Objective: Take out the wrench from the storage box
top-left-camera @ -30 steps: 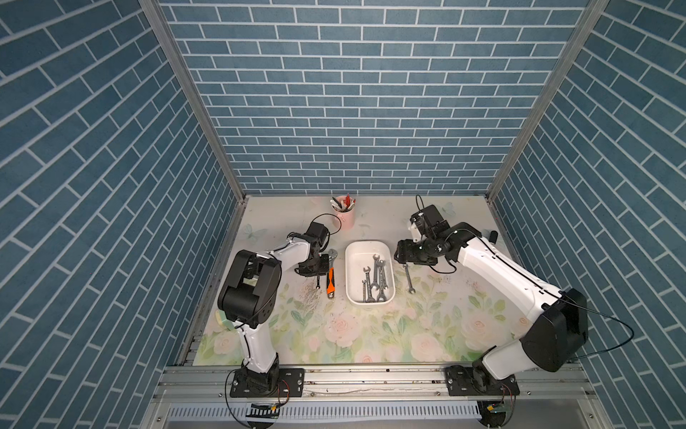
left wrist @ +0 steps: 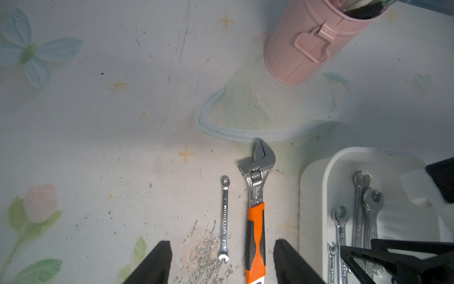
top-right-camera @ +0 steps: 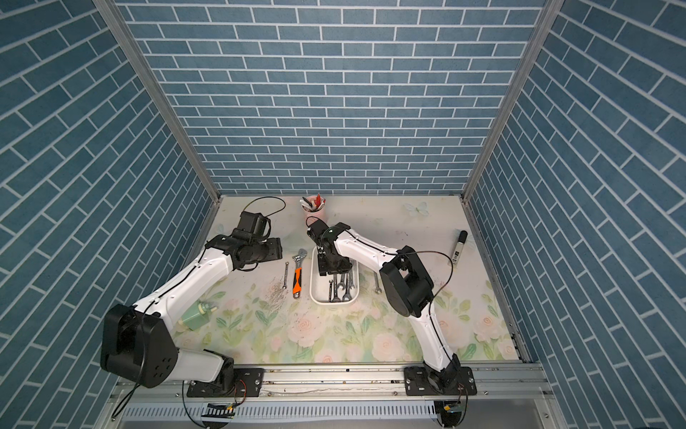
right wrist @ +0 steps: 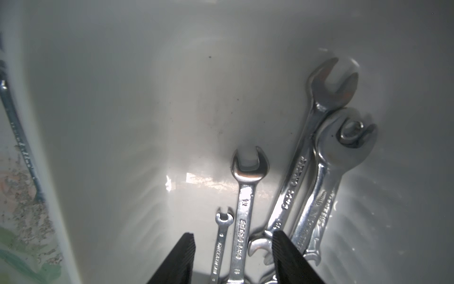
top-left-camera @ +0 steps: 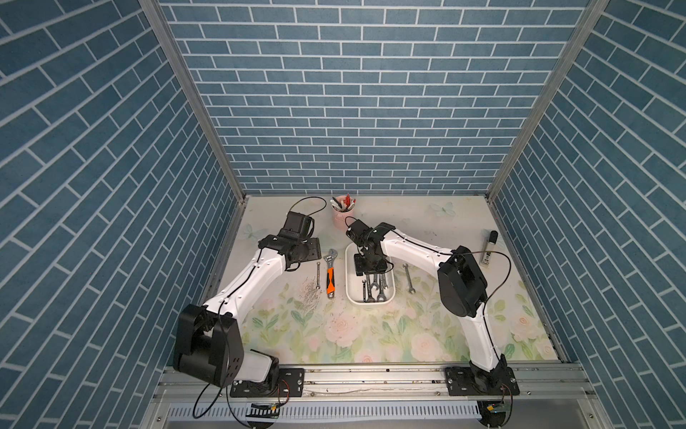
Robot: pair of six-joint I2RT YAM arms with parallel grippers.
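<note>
A white storage box (top-left-camera: 350, 293) holds several silver open-ended wrenches; in the right wrist view they lie on its floor, a mid-sized wrench (right wrist: 245, 203) at centre and a tiny wrench (right wrist: 220, 236) beside it. My right gripper is low inside the box over the wrenches, fingers apart, none seen held. My left gripper hangs left of the box with fingers apart and empty, above a small wrench (left wrist: 224, 213) and an orange-handled adjustable wrench (left wrist: 255, 236) lying on the table.
A pink cup (top-left-camera: 343, 218) of tools stands behind the box. Another wrench (top-left-camera: 408, 279) lies right of it, and a black-and-silver tube (top-left-camera: 490, 246) at the far right. The table's front middle is clear.
My right gripper has moved left and down from beside the box to inside it. My left gripper has drawn up and left, away from the wrenches on the table.
</note>
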